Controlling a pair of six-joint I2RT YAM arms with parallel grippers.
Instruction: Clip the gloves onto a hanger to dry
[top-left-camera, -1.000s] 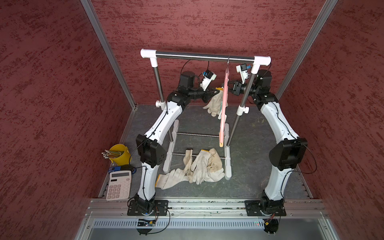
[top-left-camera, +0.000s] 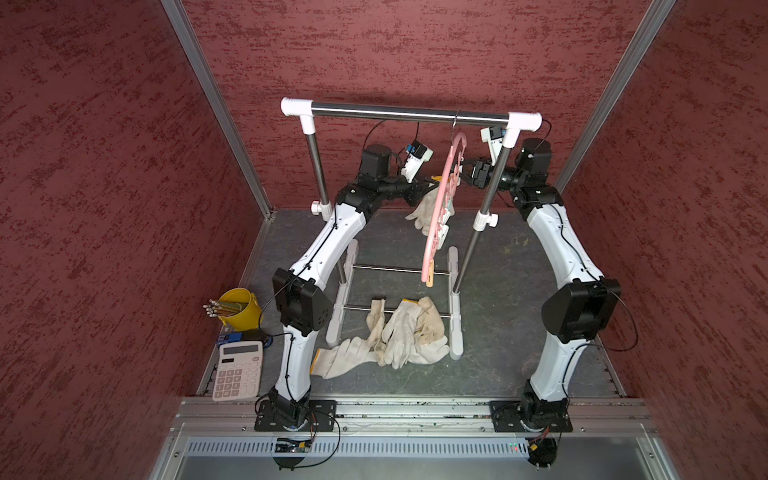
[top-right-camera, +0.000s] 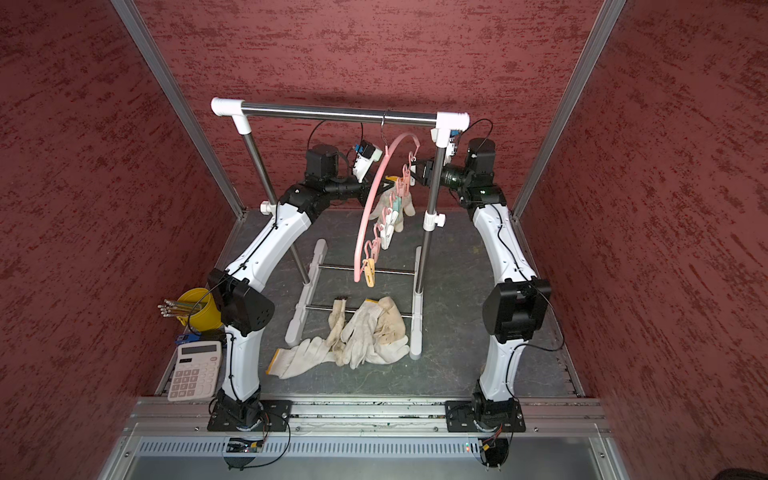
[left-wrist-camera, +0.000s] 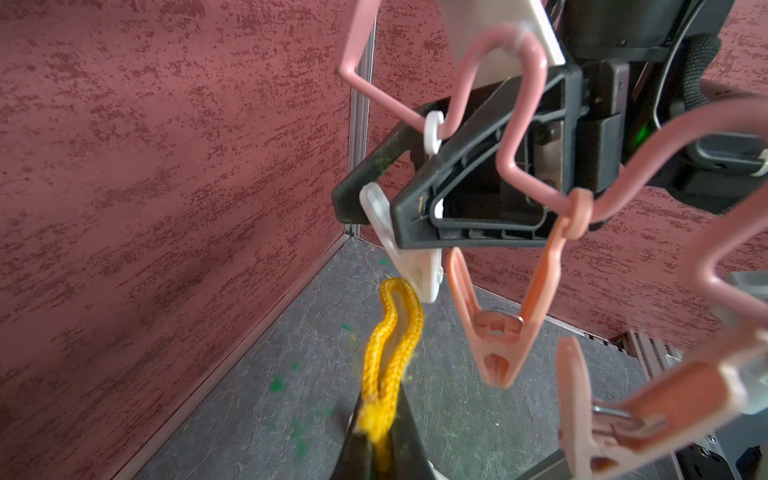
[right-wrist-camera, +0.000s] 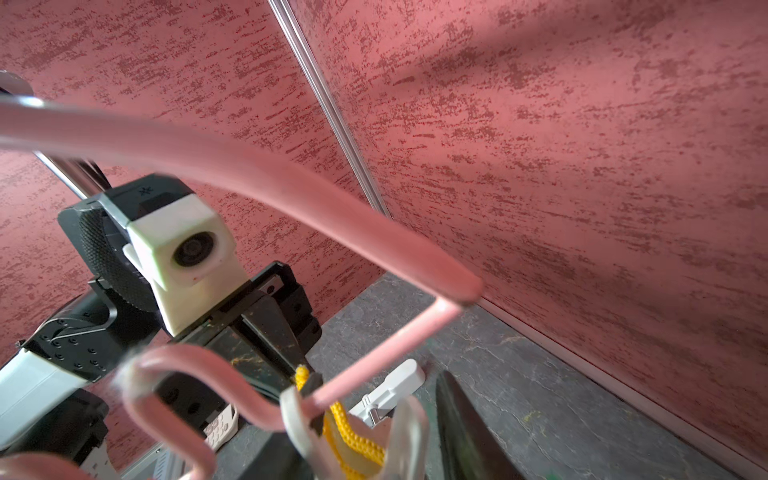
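Note:
My left gripper is shut on the yellow cuff (left-wrist-camera: 404, 320) of a white glove (top-left-camera: 424, 212) dangling behind the pink hanger (top-right-camera: 370, 200). The cuff is just below a white clip (left-wrist-camera: 424, 276) in the left wrist view. My right gripper stands open around that clip's upper part; whether its fingers touch it is unclear. Peach clips (left-wrist-camera: 496, 352) hang beside it. More gloves (top-left-camera: 400, 336) lie on the floor at the front, across the rack's base.
The rack's top bar (top-left-camera: 384, 112) carries the hanger, between posts (top-left-camera: 317, 176) close to both arms. A yellow bucket (top-left-camera: 244, 316) and a calculator (top-left-camera: 238, 368) stand at the front left. The right floor is largely clear.
The hanger has swung, tilting left. My right arm has moved slightly right. The left arm and the held glove are nearly still.

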